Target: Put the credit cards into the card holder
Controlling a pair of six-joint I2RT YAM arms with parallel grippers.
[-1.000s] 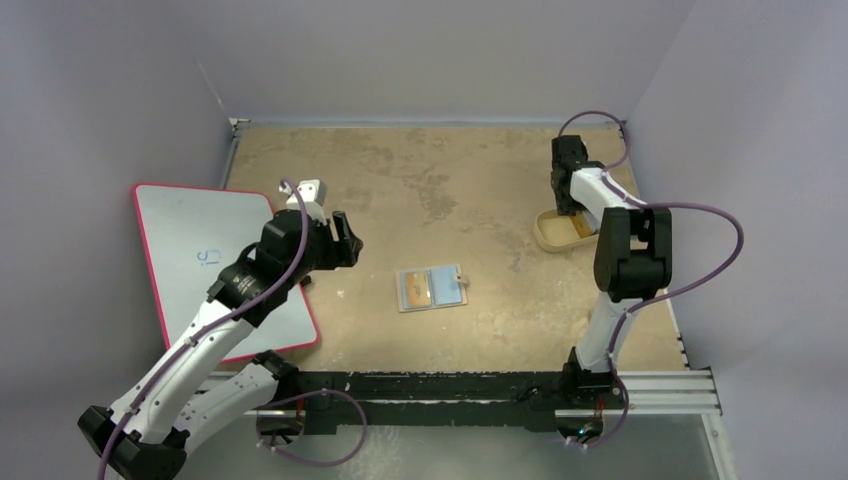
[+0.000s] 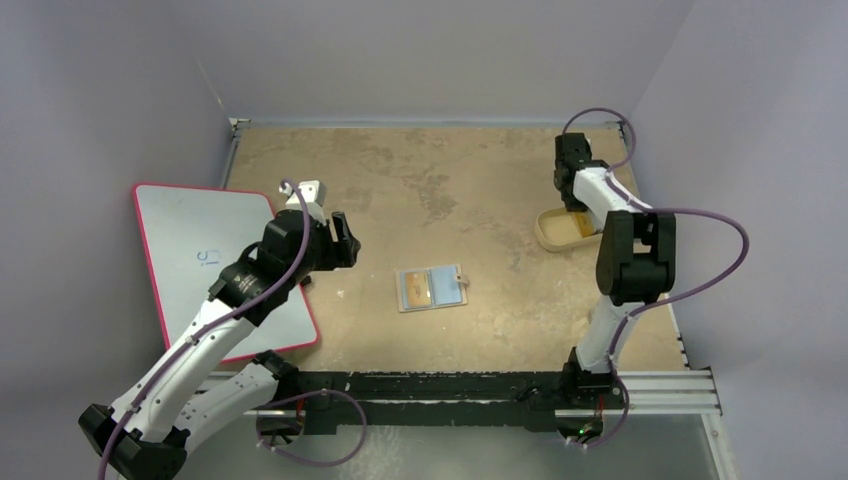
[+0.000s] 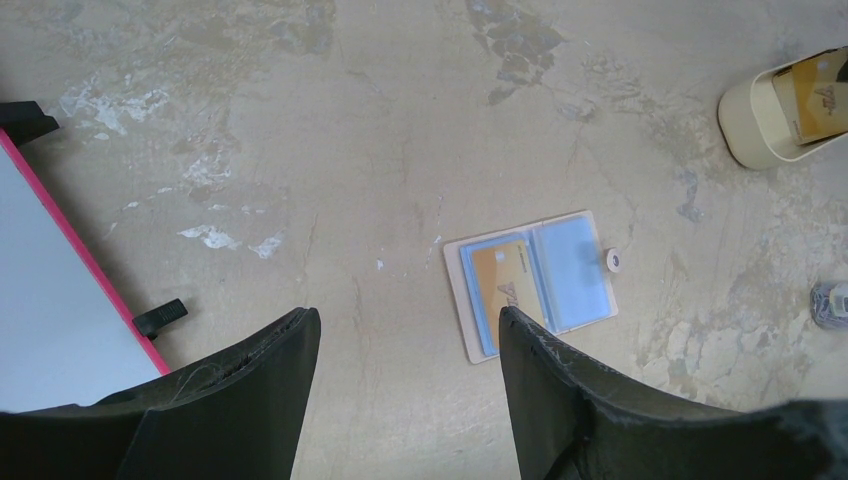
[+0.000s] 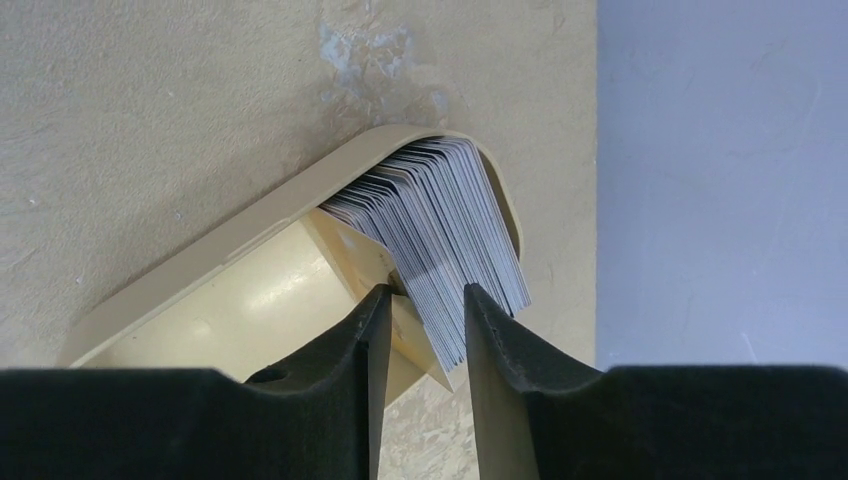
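In the right wrist view, a stack of credit cards (image 4: 440,235) stands on edge at one end of a cream bin (image 4: 215,245). My right gripper is part open over the stack's front edge, its fingertips on either side of the nearest cards; whether they touch is unclear. The front card (image 4: 345,255) leans toward the empty end of the bin. Open on the table lies the card holder (image 3: 575,270), one gold card (image 3: 507,285) in its left side and its right side plain blue. My left gripper is open and empty, well above the table.
A whiteboard (image 2: 215,265) with a pink rim lies at the left under the left arm. The wall (image 4: 720,180) stands close beside the bin. Open table separates the holder from the bin.
The right arm has shifted slightly to the right over the bin. The left arm, the card holder and the bin have stayed in place.
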